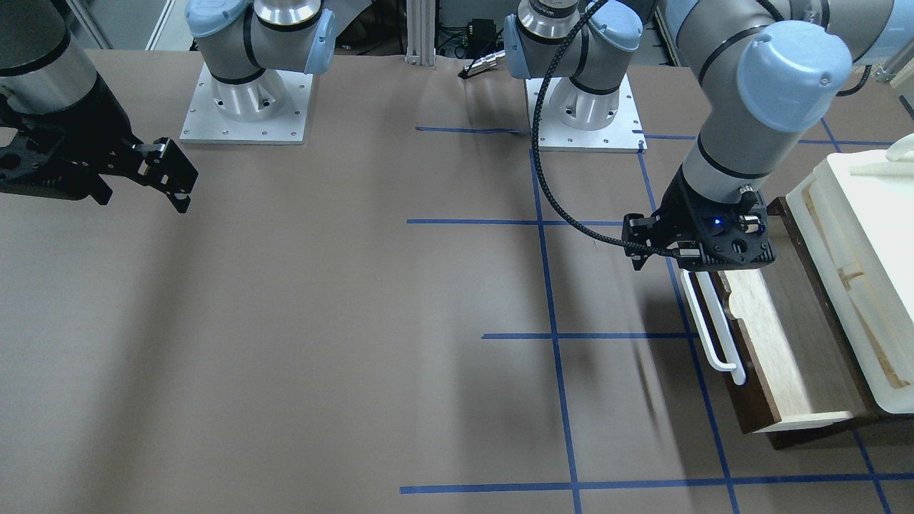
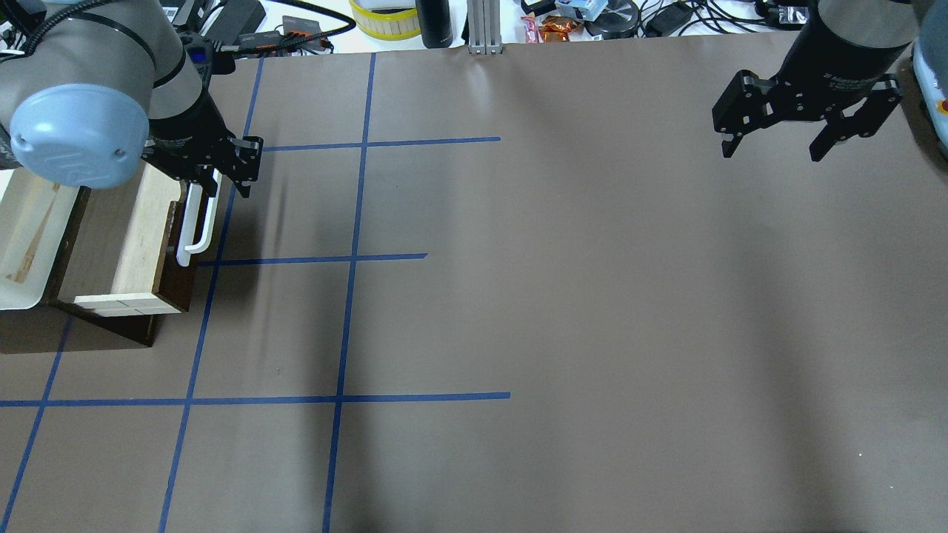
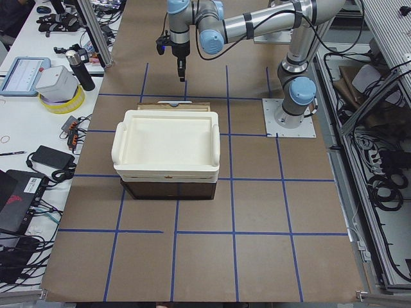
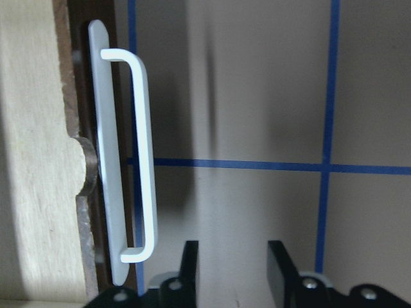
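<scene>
A small wooden box with an empty drawer (image 1: 797, 360) stands at the right in the front view, its white bar handle (image 4: 145, 154) on the drawer's outer face. A white lid or tray (image 3: 169, 144) sits on top of the box. My gripper is open above and beside the handle, its two fingertips apart over bare tabletop to the handle's right in the wrist view, nothing between them. In the top view the gripper (image 2: 227, 182) partly hides the handle's far end.
A second arm's black gripper (image 2: 773, 133) hangs over the table at the other side. The table (image 1: 343, 325) between is clear, marked with blue tape lines. Cables and loose items crowd the surfaces beyond the table's edge.
</scene>
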